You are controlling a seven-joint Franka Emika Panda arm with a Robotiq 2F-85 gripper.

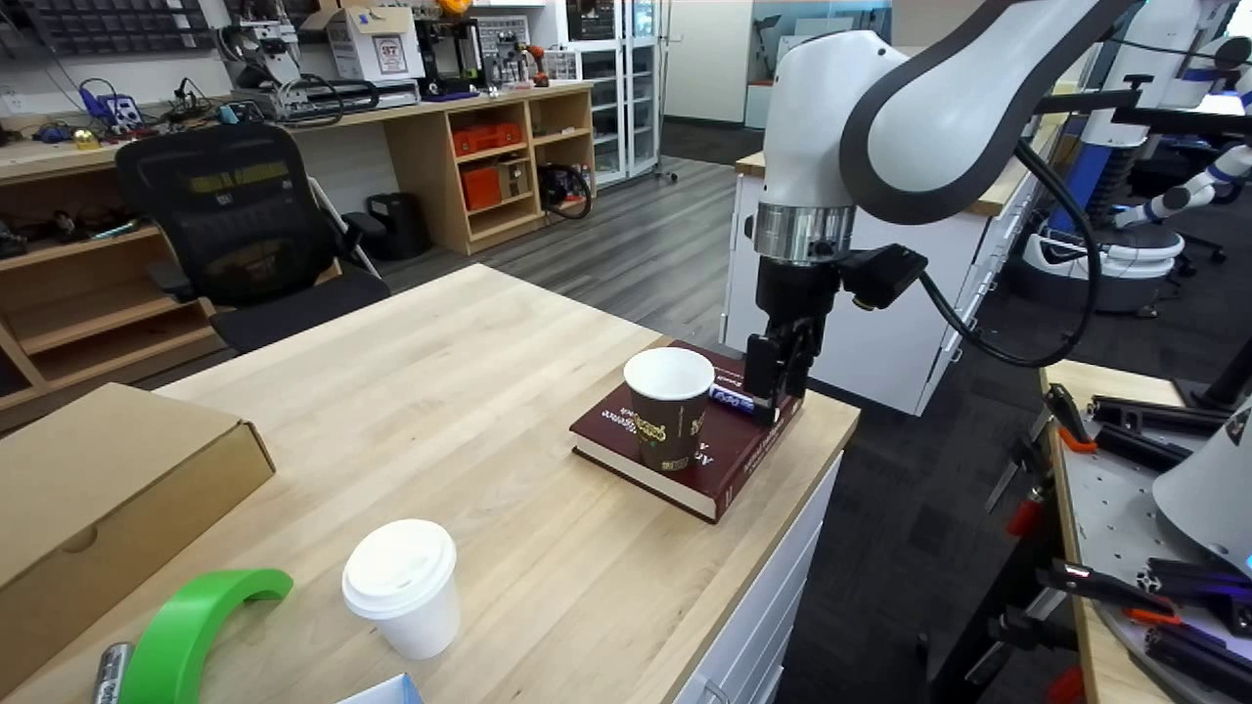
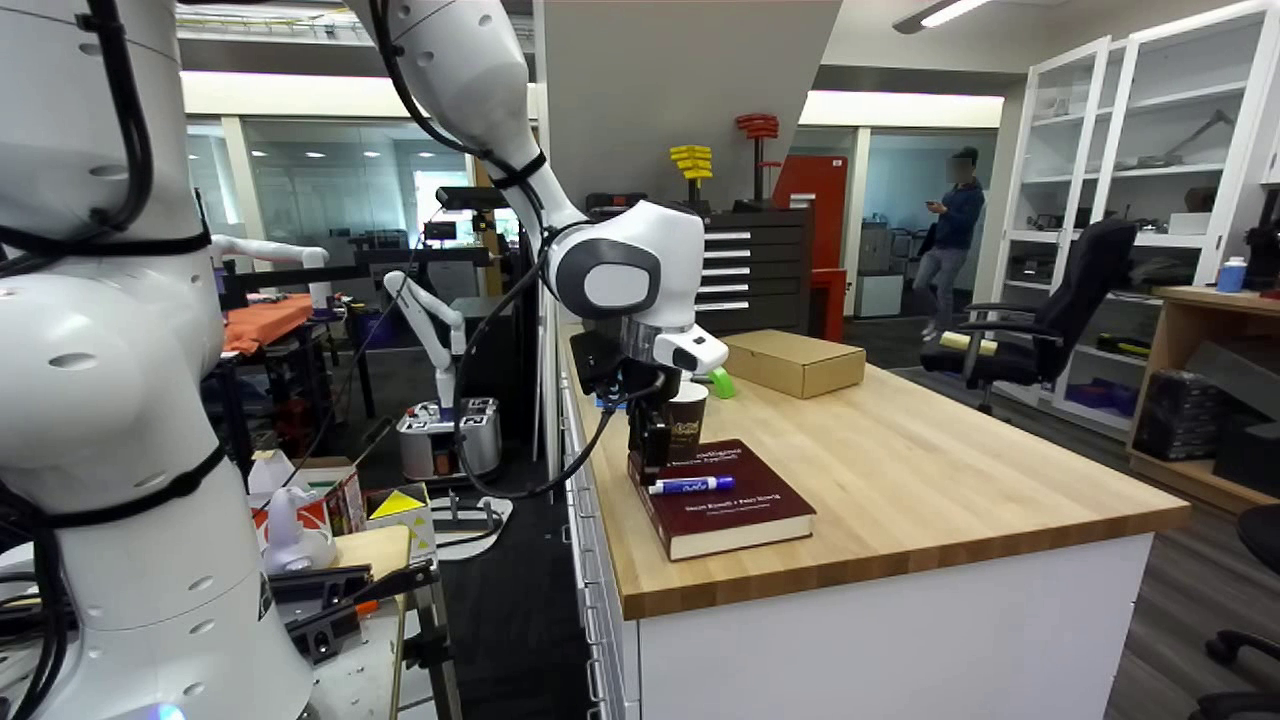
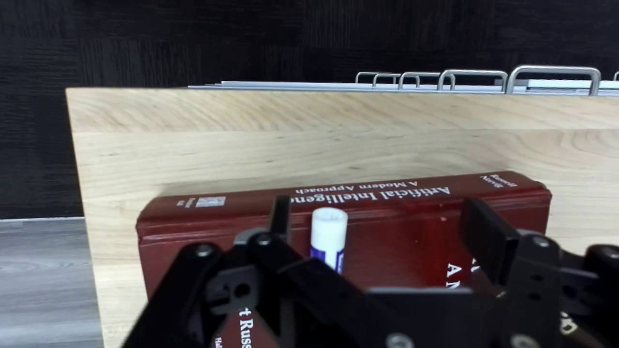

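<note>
A white and blue marker [image 3: 329, 235] lies on the dark red book [image 3: 400, 232]. In the wrist view my gripper is open above the book. The marker's white end shows between the spread fingers, much closer to the left one, and its other end is hidden behind the gripper. Exterior view 2 has the marker [image 2: 692, 485] on the book's cover right by the fingertips. A brown paper cup [image 1: 670, 411] stands upright on the same book in exterior view 1, beside my gripper [image 1: 769, 397].
The book sits near the table's edge. A white lidded cup [image 1: 402, 587], a green arch [image 1: 194, 628] and a cardboard box [image 1: 129, 493] are farther along the wooden table [image 1: 469, 375], whose middle is clear.
</note>
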